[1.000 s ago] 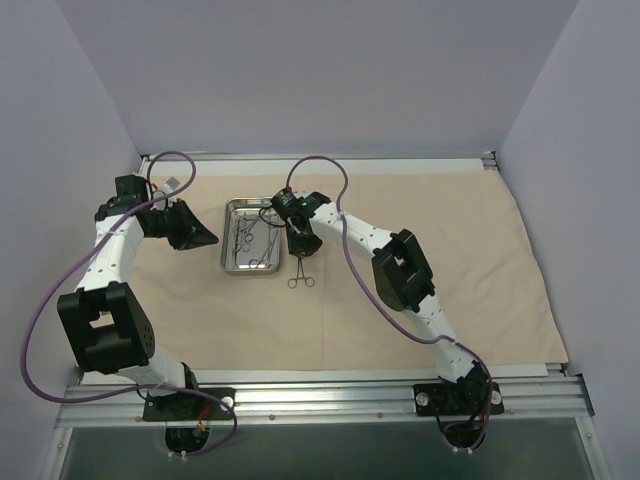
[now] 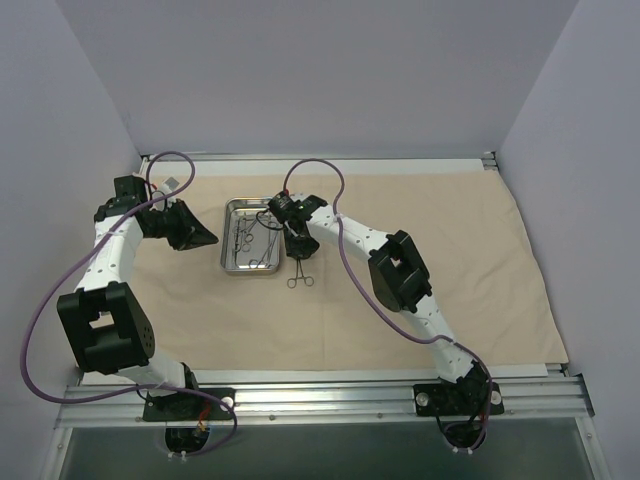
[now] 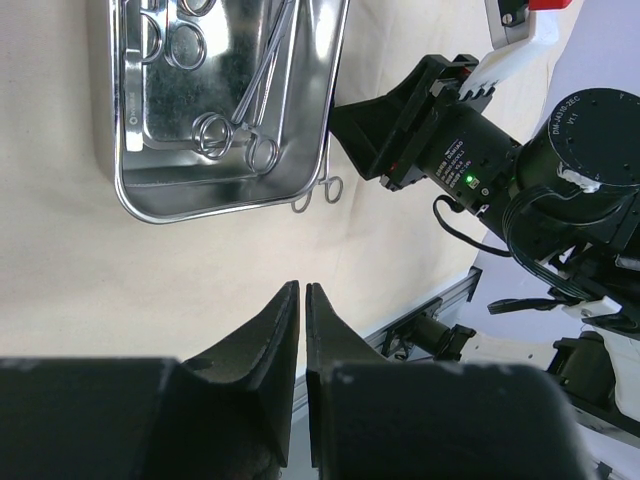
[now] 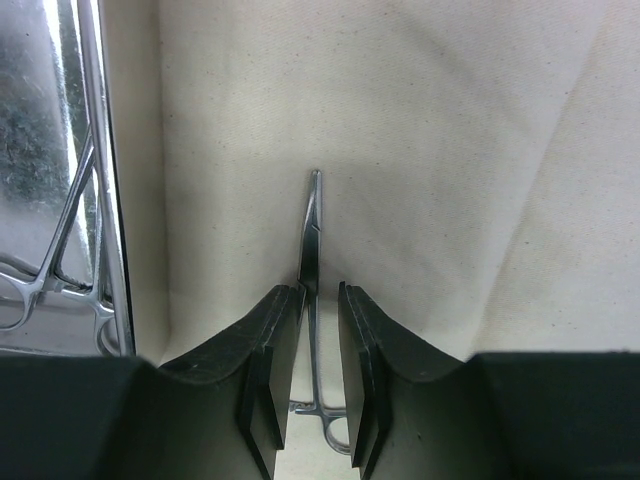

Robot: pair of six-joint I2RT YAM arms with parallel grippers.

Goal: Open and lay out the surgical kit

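Observation:
A metal tray (image 2: 227, 262) holds several steel instruments. Just right of it, a single clamp (image 2: 300, 277) lies on the cloth, its ring handles toward the front edge. My right gripper (image 2: 298, 248) is low over this clamp. In the right wrist view, the clamp's shaft (image 4: 311, 255) runs between the fingers, which stand part open; the left finger (image 4: 268, 335) looks close to or touching it. Left of the tray hovers my left gripper (image 2: 203, 243), with only a narrow gap between its fingertips and nothing in it.
The tray's right wall (image 4: 108, 190) stands close beside my right gripper. In the tray, ringed instruments (image 3: 265, 75) overlap one another. Beige cloth (image 2: 450, 260) lies bare across the right half and along the front.
My right gripper has shifted slightly left over the clamp. The left arm, tray and clamp look unmoved.

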